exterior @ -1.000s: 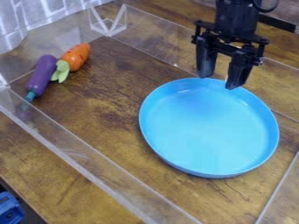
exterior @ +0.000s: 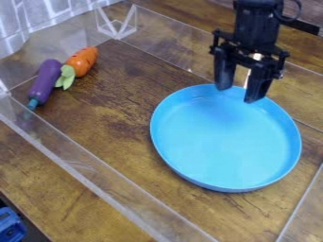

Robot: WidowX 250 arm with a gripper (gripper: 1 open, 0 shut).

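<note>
My gripper (exterior: 240, 76) hangs over the back rim of a blue round plate (exterior: 225, 142). Its black fingers point down and stand apart. A small pale object, partly hidden, shows behind the gripper near the right finger.
An orange carrot (exterior: 79, 61) and a purple eggplant-like toy (exterior: 48, 81) lie at the back left. The wooden surface (exterior: 101, 151) between them and the plate is clear. A blue item (exterior: 8, 227) shows at the bottom left corner.
The gripper has shifted slightly over the last second at the plate's back edge. The plate and toys look unmoved.
</note>
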